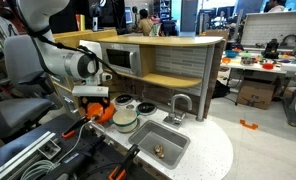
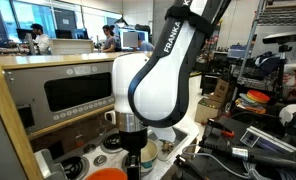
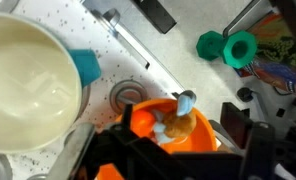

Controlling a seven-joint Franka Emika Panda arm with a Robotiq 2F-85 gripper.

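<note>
My gripper hangs over an orange bowl (image 3: 183, 165), its dark fingers apart on either side of the bowl's contents. Inside the bowl lie a small orange ball (image 3: 143, 122) and a brownish item (image 3: 178, 128) with grey-blue parts. No object shows held between the fingers. From the first exterior side, the gripper (image 1: 95, 101) points down at the left end of the counter, above the orange bowl (image 1: 103, 114). The second exterior view has the white arm (image 2: 143, 98) in front, with part of the orange bowl (image 2: 106, 174) at the bottom.
A cream pot (image 3: 23, 80) with a teal handle (image 3: 86, 66) stands close beside the bowl. A green spool-like item (image 3: 226, 46) lies on the other side. Farther right are a sink (image 1: 161, 148) and faucet (image 1: 178, 105); a microwave (image 1: 121, 58) stands behind.
</note>
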